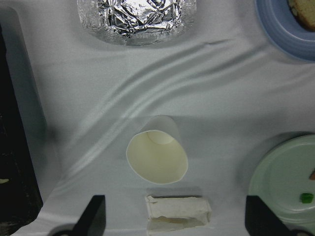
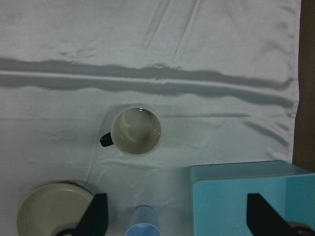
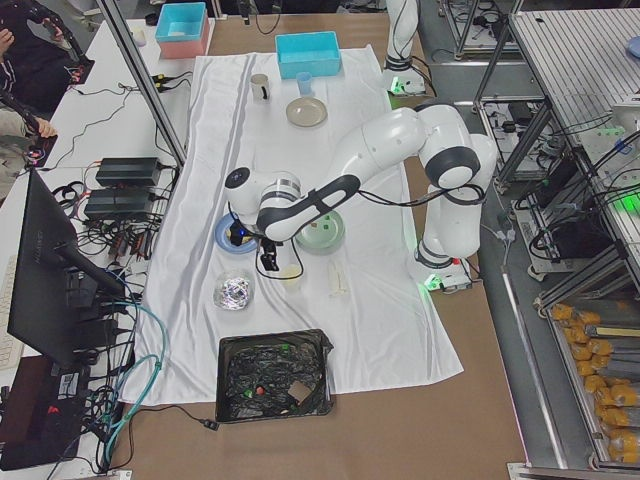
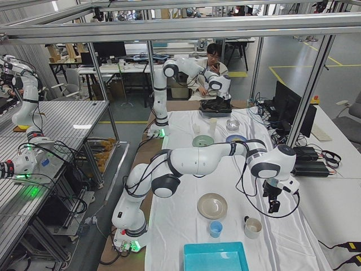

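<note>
My left gripper (image 3: 262, 250) hangs open over the pale cup. In the left wrist view, a pale cup (image 1: 157, 157) lies between a foil tray (image 1: 138, 19), the blue plate (image 1: 273, 22) with bread, the green plate (image 1: 275, 177) with small pieces and a folded paper item (image 1: 177, 211). My right gripper (image 4: 273, 200) hangs open above the far end, over a mug (image 2: 135, 130), a beige plate (image 2: 51, 209), a blue cup (image 2: 142, 219) and a cyan bin (image 2: 236, 206). Neither holds anything visible.
A black-lined tray (image 3: 260, 370) stands at the near end of the cloth (image 3: 390, 350). A monitor (image 3: 50, 260) and cables line the left side. The middle of the cloth between the two groups of items is mostly clear.
</note>
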